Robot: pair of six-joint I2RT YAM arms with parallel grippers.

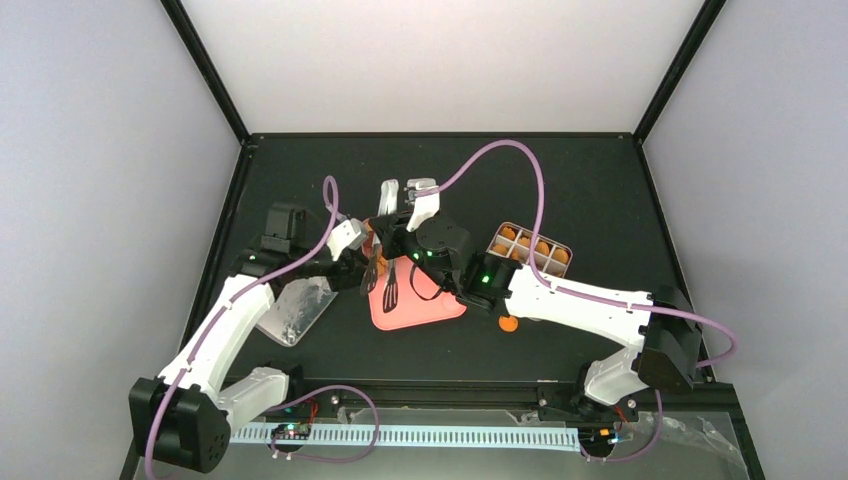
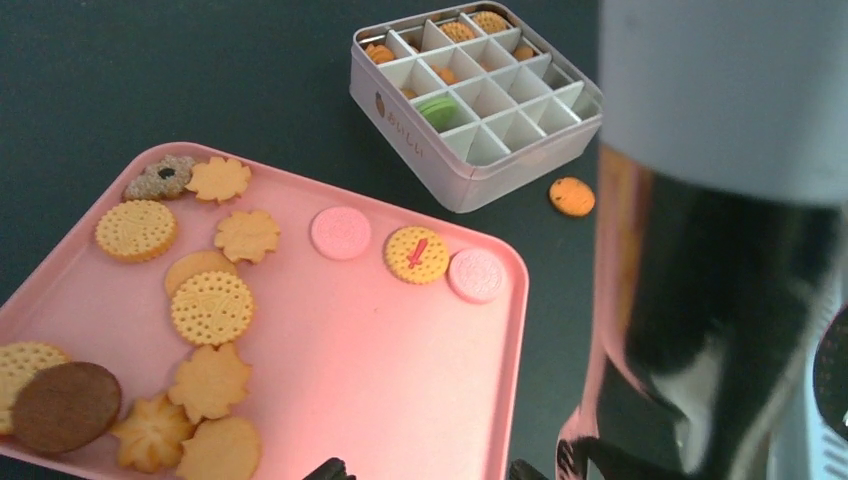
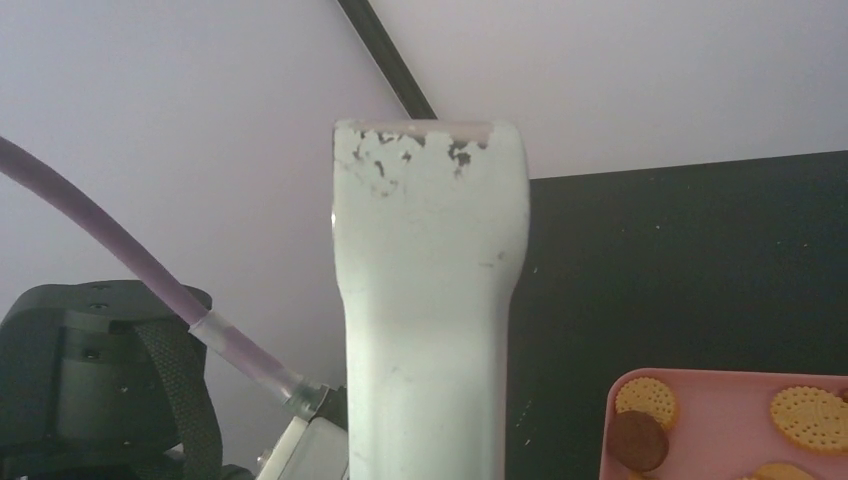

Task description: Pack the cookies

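My right gripper [image 1: 385,228] is shut on tongs [image 1: 391,290], whose white handles rise beside it and slotted heads hang over the pink tray [image 1: 430,315]; a white handle [image 3: 425,300] fills the right wrist view's middle. My left gripper is close left of the tongs, its fingertips part open at the view's bottom edge. Various cookies, such as a chocolate one [image 2: 66,406] and a pink one [image 2: 340,233], lie on the tray. The divided tin [image 2: 476,110] holds cookies in some compartments, including a green one.
A loose orange cookie [image 2: 572,196] lies in front of the tin, right of the tray. A metal tray [image 1: 290,315] is at the left, under my left arm. The back of the black table is clear.
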